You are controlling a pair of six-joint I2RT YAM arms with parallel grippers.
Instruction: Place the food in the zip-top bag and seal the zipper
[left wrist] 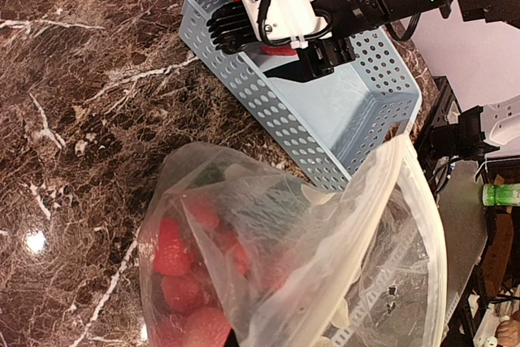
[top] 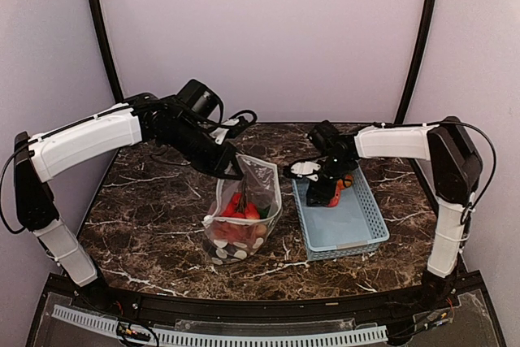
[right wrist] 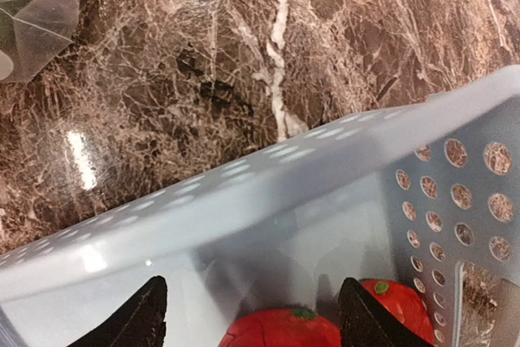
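The clear zip top bag [top: 268, 176] stands with its mouth spread, red and other food [top: 250, 211] in its lower part. My left gripper [top: 240, 188] is shut on the bag's upper edge; in the left wrist view the plastic hides most of its fingers. The right gripper is open, low inside the blue basket [top: 341, 250]. Between its fingers lies a red tomato-like food [right wrist: 280, 332], with gaps showing on both sides. Another red food [right wrist: 400, 308] with a green top is beside the right finger.
The basket's perforated wall [right wrist: 244, 188] rises close beside the right gripper. Its front half is empty. A strip of dark marble table [top: 286, 245] lies free between bag and basket; the table left of the bag is clear.
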